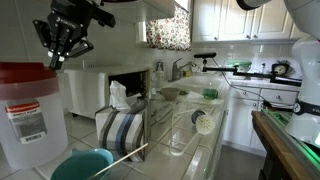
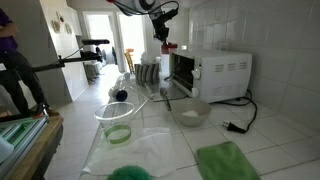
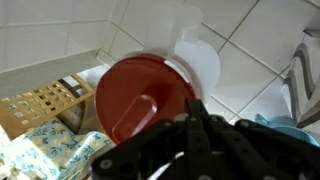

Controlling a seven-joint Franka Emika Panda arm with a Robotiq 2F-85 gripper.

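Observation:
In exterior view 1, a clear pitcher with a red lid and a white-and-red label stands at the left edge of the counter. Close by the right side of that lid, my gripper points downward. Its fingers are shut, and nothing shows between them. Seen from above in the wrist view, the round red lid fills the middle, with the dark fingertips at its right rim. Whether they touch it is hard to tell. In exterior view 2 the gripper is small, above the distant lid.
A teal bowl sits right of the pitcher, a stick across it. Beyond are a striped holder, a toaster oven and a greyish bowl. A green cloth lies on the counter.

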